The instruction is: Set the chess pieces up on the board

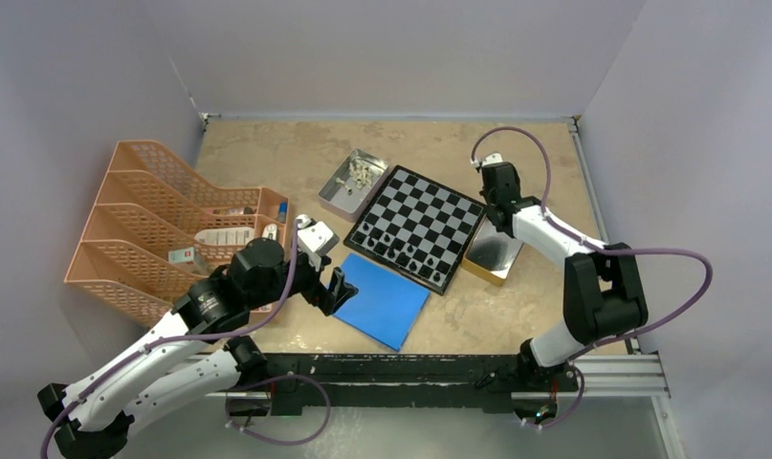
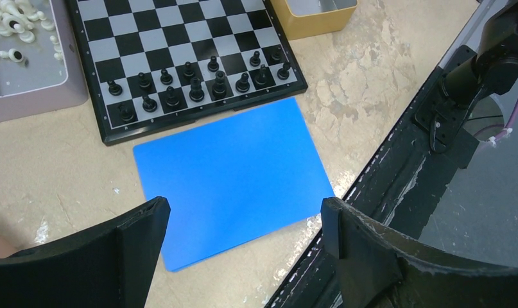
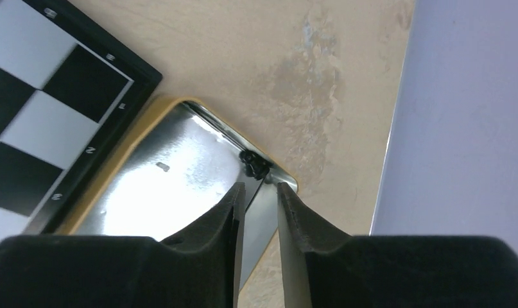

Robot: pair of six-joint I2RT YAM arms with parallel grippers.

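The chessboard has black pieces standing along its near side, clearly seen in the left wrist view. My right gripper hangs over the yellow-rimmed metal tray right of the board, fingers slightly apart, with a black piece lying in the tray just beyond the fingertips. My left gripper is open above the blue mat, with nothing between its fingers.
A grey tray of white pieces sits at the board's back left. An orange compartment organiser fills the left side. A wall borders the right. The back of the table is clear.
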